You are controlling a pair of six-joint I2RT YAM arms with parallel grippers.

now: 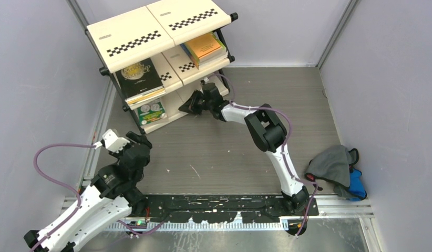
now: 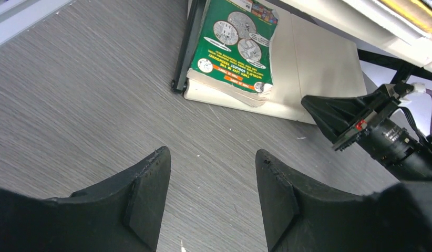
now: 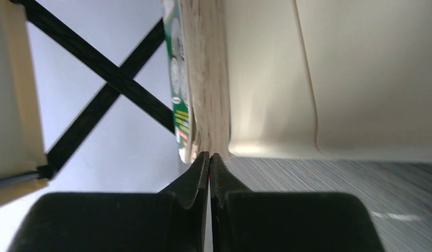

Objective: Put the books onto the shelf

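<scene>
A green book (image 2: 237, 50) lies on the left of the shelf's bottom board (image 1: 174, 102), its page edges facing the front. The middle board carries a stack with a black book (image 1: 137, 77) on top at the left and a stack topped by an orange book (image 1: 204, 47) at the right. My right gripper is shut at the front edge of the bottom board, right of the green book; nothing shows between its fingers. Facing the rack from the lower left, my left gripper is open and empty, with bare floor between its fingers.
The rack's cream top board (image 1: 161, 34) overhangs the lower ones, and black posts (image 2: 190, 47) stand at its sides. A grey and blue cloth (image 1: 332, 170) lies at the far right. Open grey floor (image 1: 224, 157) spreads before the rack.
</scene>
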